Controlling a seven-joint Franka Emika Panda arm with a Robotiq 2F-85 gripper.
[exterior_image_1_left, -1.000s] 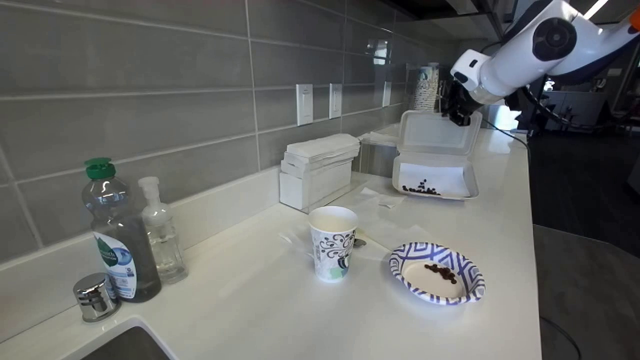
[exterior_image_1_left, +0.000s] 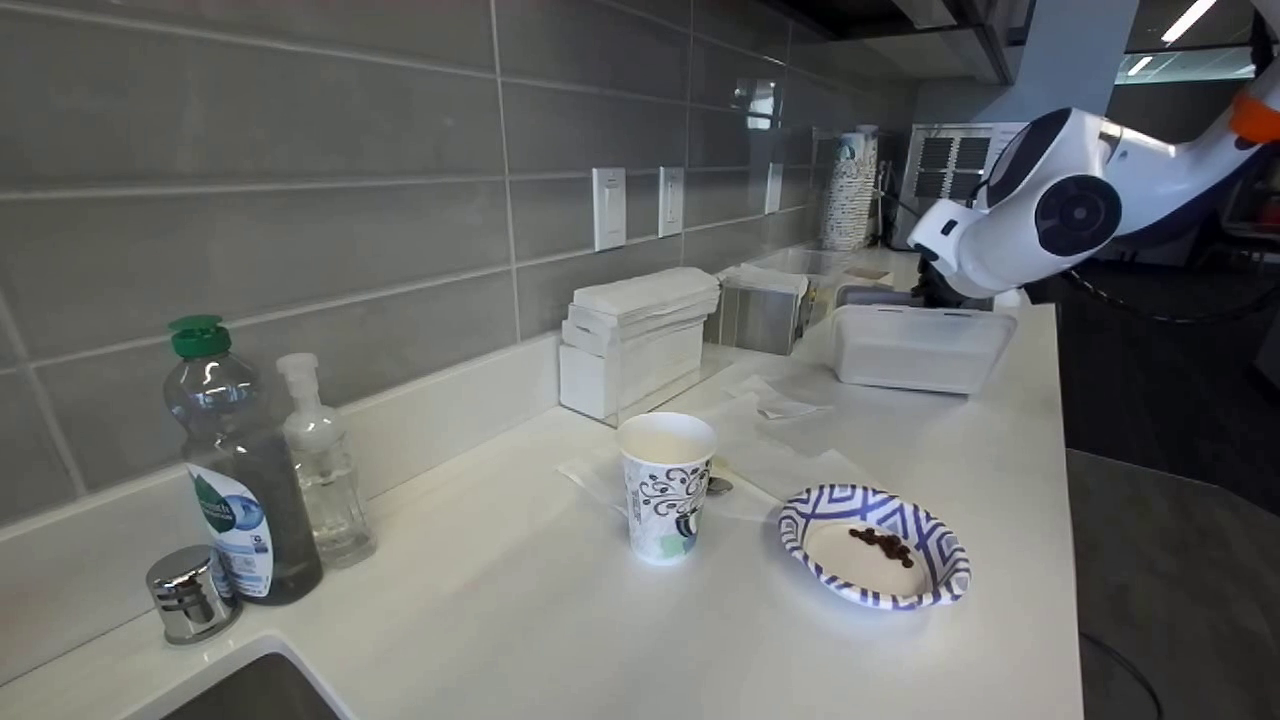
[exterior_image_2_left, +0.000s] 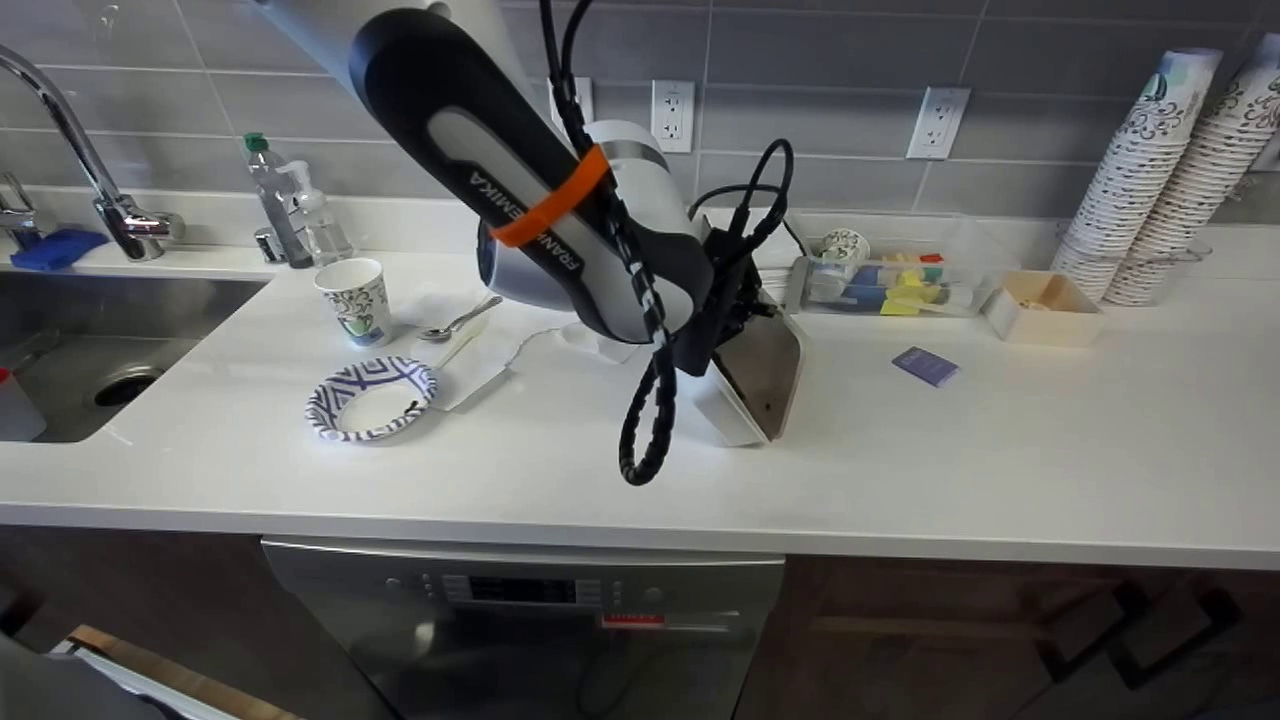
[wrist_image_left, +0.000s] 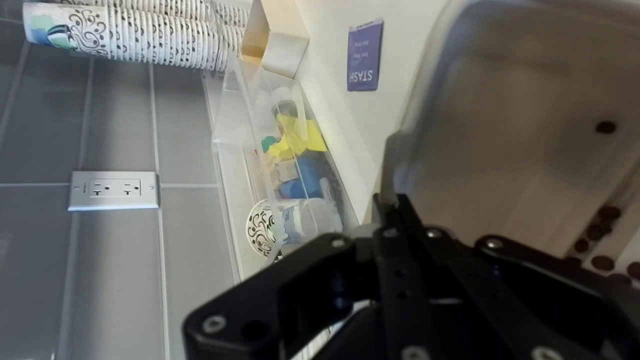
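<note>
The white clamshell container (exterior_image_1_left: 924, 350) stands on the counter toward the back right in exterior view 1; its inside is hidden there. From exterior view 2, the same container (exterior_image_2_left: 764, 374) looks tilted or partly folded, with a shaded interior. Dark round pieces (wrist_image_left: 603, 262) lie inside it at the lower right of the wrist view. My gripper is shut, its fingertips at the container's rim. Whether the thin rim sits between the fingers cannot be told.
A patterned bowl (exterior_image_1_left: 882, 596) holding a few dark pieces and a paper cup (exterior_image_1_left: 667, 504) stand nearer the sink. A napkin holder (exterior_image_1_left: 636, 342) and a clear bin (exterior_image_2_left: 894, 228) line the wall. The counter right of the container is mostly clear.
My gripper has come down from the upright lid's top edge. The container was wide open with dark pieces showing; now exterior view 1 shows only its pale outside. Bowl and cup stay put.
</note>
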